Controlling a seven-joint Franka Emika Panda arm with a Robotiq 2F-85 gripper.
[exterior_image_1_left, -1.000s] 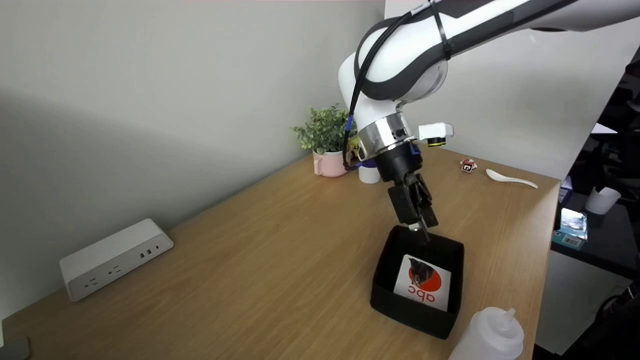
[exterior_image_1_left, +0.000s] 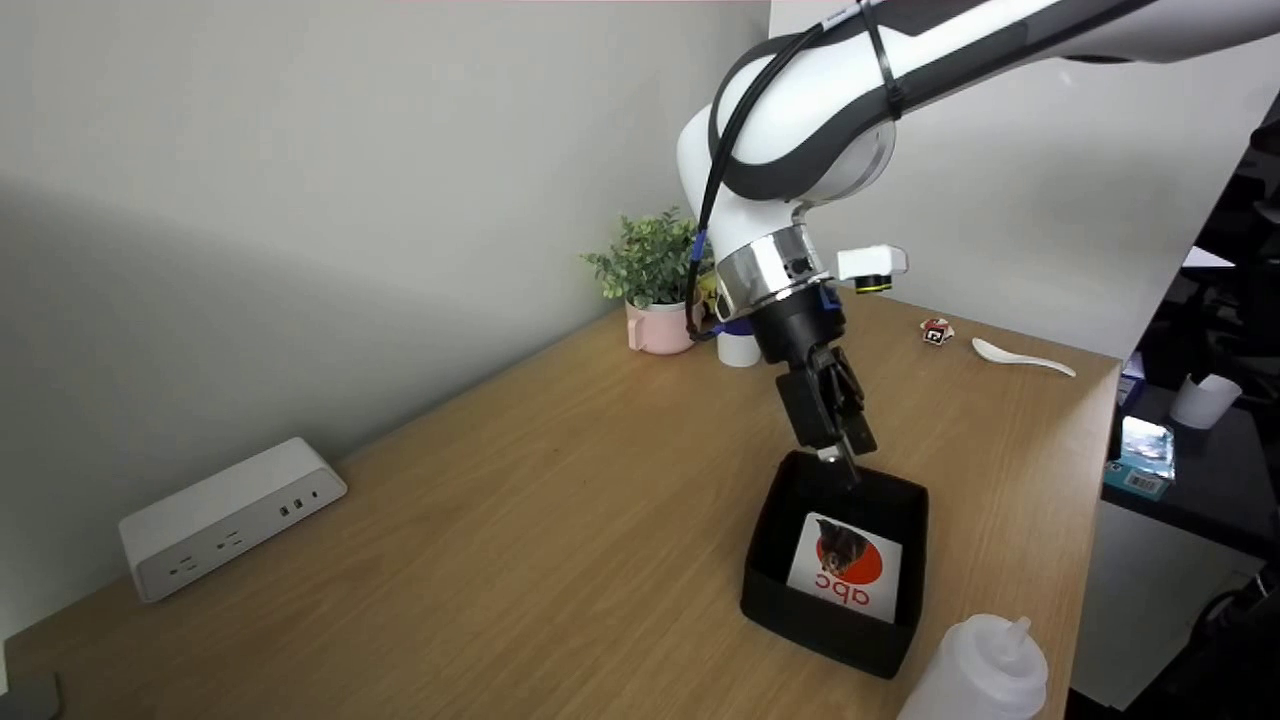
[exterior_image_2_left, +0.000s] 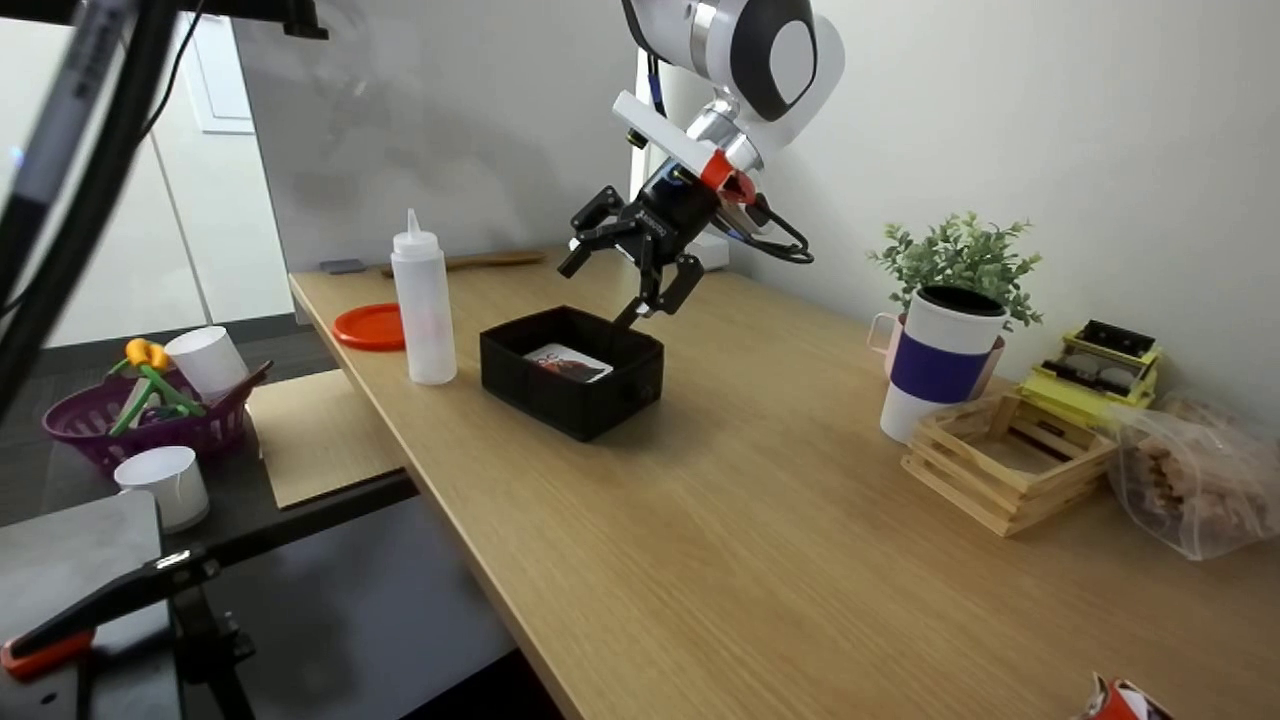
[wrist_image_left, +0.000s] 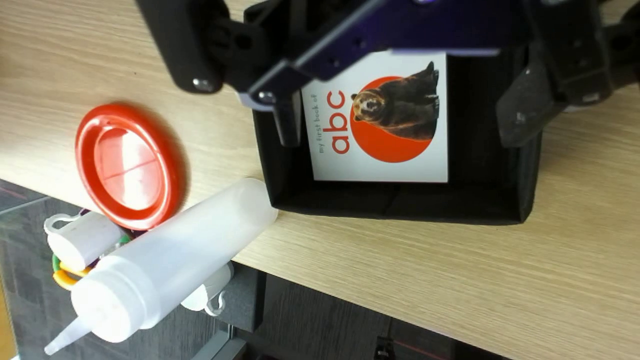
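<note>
A black open box (exterior_image_1_left: 763, 584) stands on the wooden table, with a white "abc" book (wrist_image_left: 396, 165) lying flat inside it. The book's cover shows a bear on a red disc, face up. My gripper (exterior_image_2_left: 609, 294) is over the box's rear part, tilted, its fingers spread wide. In the wrist view, the gripper has one finger on each side of the book, and nothing is held between them. Part of the book's upper edge is hidden behind the gripper body in that view.
A clear squeeze bottle (exterior_image_2_left: 422, 314) stands close beside the box, near the table edge, by a red plate (exterior_image_2_left: 369, 326). A white-and-purple cup (exterior_image_2_left: 942, 360), a wooden crate (exterior_image_2_left: 1014, 480) and a plant (exterior_image_1_left: 651, 258) line the wall side. Mid-table is clear.
</note>
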